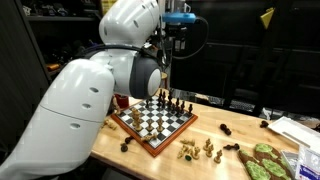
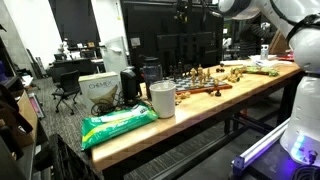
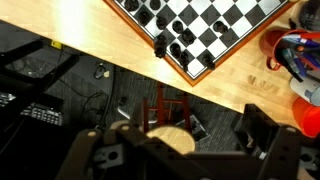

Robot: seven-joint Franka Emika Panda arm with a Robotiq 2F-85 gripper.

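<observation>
High over the far side of the table, my gripper stands open, its dark fingers spread apart along the bottom of the wrist view. Only floor and a stool show between them. The checkered chessboard [image 3: 228, 41] lies well away from the fingers, with dark pieces along its near part in that view. A dark chess piece [image 3: 160, 46] is beside the board's edge. In exterior view 1 the board [image 1: 168, 124] carries dark pieces at the back and light ones in front; the arm stands to its left. Several light pieces [image 1: 209, 147] stand on the table to the right.
A wooden stool [image 3: 172, 140] is on the floor beyond the table edge. Red containers [image 3: 307, 115] stand at the wrist view's right edge. A green-brown mat [image 1: 262, 163] and a white tray [image 1: 295, 132] lie at the table's right. Bare wood [image 1: 235, 125] shows behind the light pieces.
</observation>
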